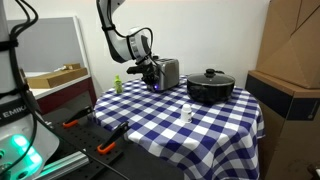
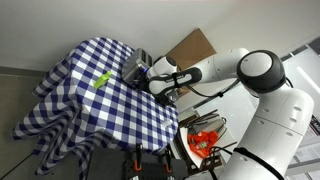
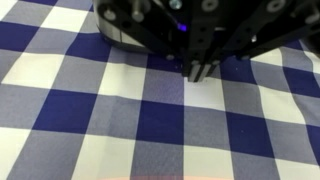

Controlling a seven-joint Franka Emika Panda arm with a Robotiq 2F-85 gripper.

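In the wrist view my gripper is shut, its dark fingertips together low over the blue and white checked cloth. Nothing shows between them. Beside it, at the upper left, the shiny base of the toaster point(image 3: 125, 40) is partly in view. From the first exterior view, the silver toaster point(image 1: 168, 72) stands at the back of the table, with the gripper point(image 1: 151, 83) close to its front left side. Whether the two touch, I cannot tell. The second exterior view has the toaster point(image 2: 133, 66) just beyond the arm's end.
A black lidded pot point(image 1: 210, 87) stands right of the toaster. A white capped bottle sits nearer the front. The green bottle point(image 1: 117, 83) is at the back left, also seen as a green object point(image 2: 102, 79) from above. The middle of the checked table point(image 1: 150, 118) is clear.
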